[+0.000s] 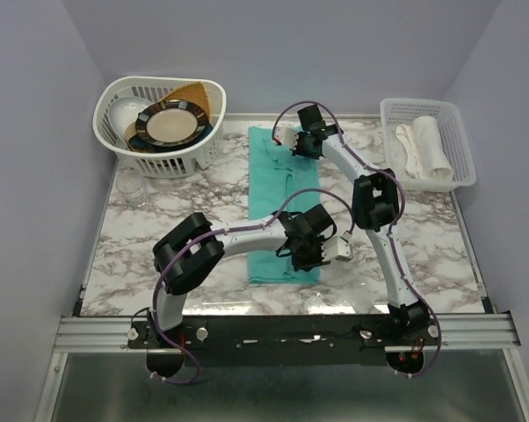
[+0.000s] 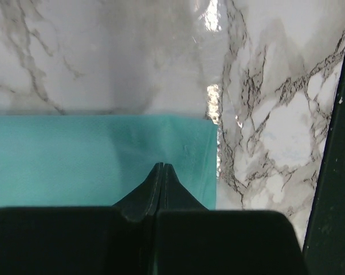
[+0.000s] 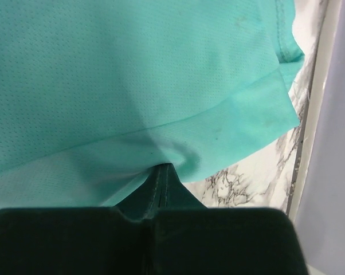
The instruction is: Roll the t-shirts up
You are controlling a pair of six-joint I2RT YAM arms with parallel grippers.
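A teal T-shirt (image 1: pixel 266 192) lies folded lengthwise in a long strip, running from the back of the marble table toward the front edge. My left gripper is shut over the shirt's front end, near its corner. My right gripper is shut at the shirt's back end, its tips pressed into a folded band of cloth, which wrinkles around them; whether cloth is pinched between them is unclear. In the top view both wrists cover parts of the shirt.
A white basket (image 1: pixel 106 119) with plates stands at the back left, a clear glass (image 1: pixel 133 186) in front of it. A white bin (image 1: pixel 458 141) with rolled pale cloths is at the back right. Bare marble flanks the shirt.
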